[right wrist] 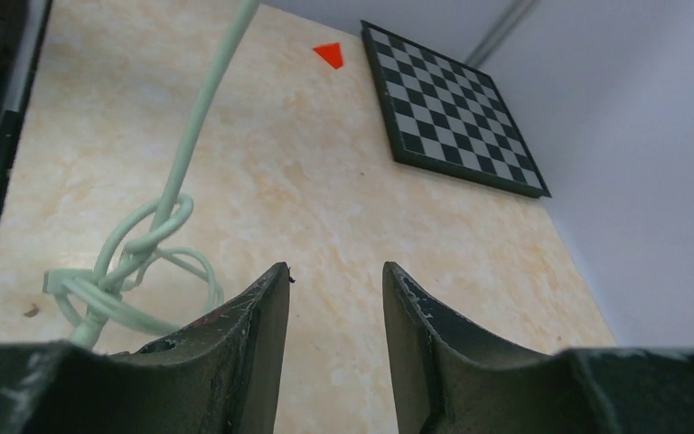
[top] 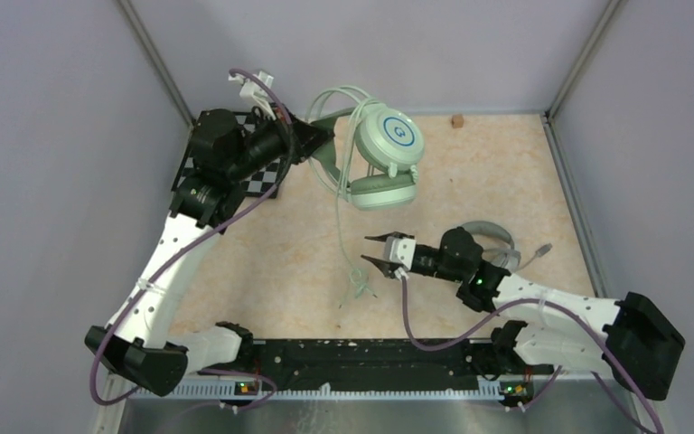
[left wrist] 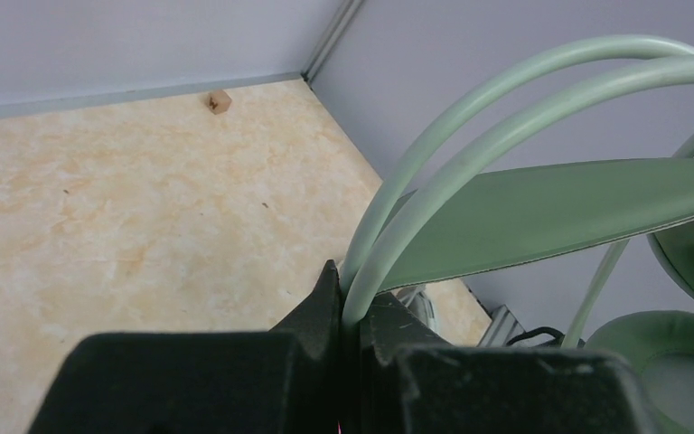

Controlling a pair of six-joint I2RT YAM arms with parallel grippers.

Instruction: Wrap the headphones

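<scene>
Pale green headphones (top: 390, 137) hang in the air in the top view, with loops of their own cable (top: 342, 172) round them. My left gripper is shut on the headband (left wrist: 542, 212) and two cable strands that run beside it. From the loops the loose cable end dangles down to a small knotted bunch (right wrist: 122, 280), at the left in the right wrist view. My right gripper stands open; between its fingers only bare table shows. The bunch lies outside its fingers, to one side.
Grey headphones (top: 488, 240) lie at the right of the table, partly behind the right arm. A checkered board (right wrist: 456, 113) sits at the back left, under the left arm. A small brown block (top: 457, 120) rests near the back edge.
</scene>
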